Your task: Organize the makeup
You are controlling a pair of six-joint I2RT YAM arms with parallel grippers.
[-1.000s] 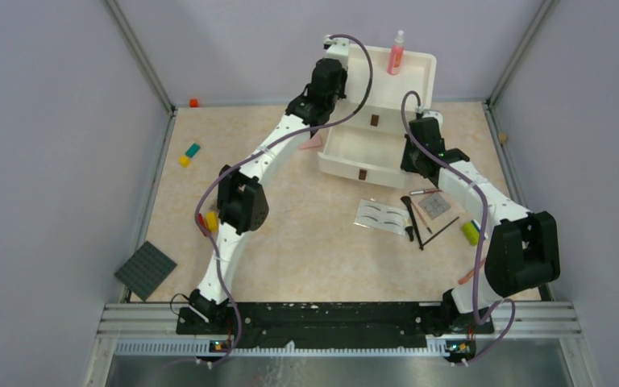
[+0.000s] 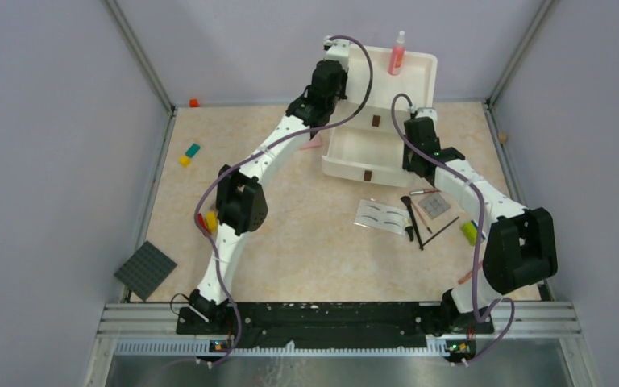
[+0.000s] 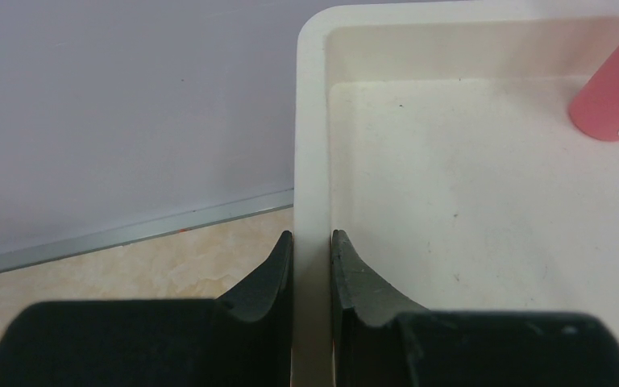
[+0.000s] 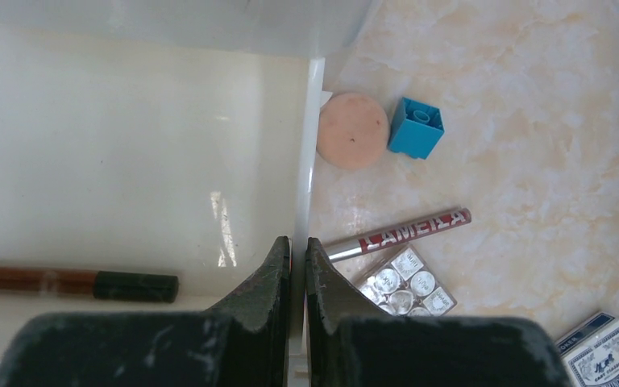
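A white two-drawer organizer point(image 2: 403, 81) has its lower drawer point(image 2: 355, 165) pulled out. A pink bottle point(image 2: 396, 56) stands on top. My left gripper is shut on the left rim of the top tray. My right gripper is shut on the right wall of the lower drawer, which holds a brown-and-green tube point(image 4: 133, 286). Beside the drawer lie a peach round puff point(image 4: 352, 131), a CAMERA-like lettered tube point(image 4: 415, 230) and a clear-cell case point(image 4: 423, 298).
Brushes point(image 2: 415, 226) and an eyeliner sheet point(image 2: 379, 216) lie front right, with a teal block point(image 4: 415, 127) and card box point(image 4: 600, 355) nearby. Coloured blocks point(image 2: 193, 150) and a dark grid mat point(image 2: 145, 268) are at left. The front middle is clear.
My right gripper and the lower drawer have shifted slightly to the right, and the drawer a little toward the front. The left gripper has stayed in place.
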